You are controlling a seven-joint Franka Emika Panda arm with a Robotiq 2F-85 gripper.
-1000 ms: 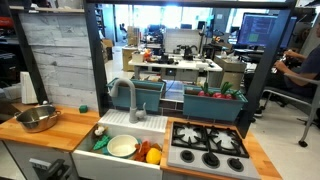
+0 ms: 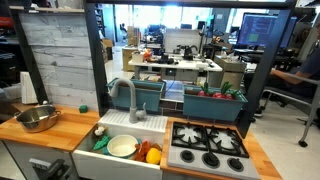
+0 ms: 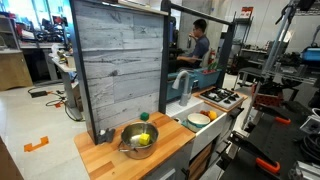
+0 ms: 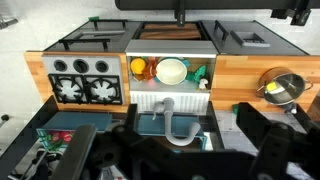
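Note:
In the wrist view, where the counter appears upside down, my gripper is open, its dark fingers wide apart at the lower edge with nothing held between them. The sink (image 2: 92, 143) holds a white bowl (image 2: 122, 146), a yellow-orange round item (image 2: 153, 156), something red (image 4: 150, 70) and a green item (image 4: 192, 78). On the wooden counter at the left of exterior view 1 stands a steel pot (image 2: 38, 119). A yellow item (image 3: 143, 140) shows inside it in exterior view 2. A small green object (image 2: 83, 109) lies behind the pot's right side.
A stove (image 2: 208, 151) with black grates sits right of the sink. The tall faucet (image 2: 132, 100) rises behind the basin. Blue planters (image 2: 209, 107) line the back, and a grey plank wall (image 3: 130, 78) stands behind the pot. Counter between pot and sink is mostly clear.
On the counter nothing has visibly moved. Only the seated person at the far right in the background has shifted slightly.

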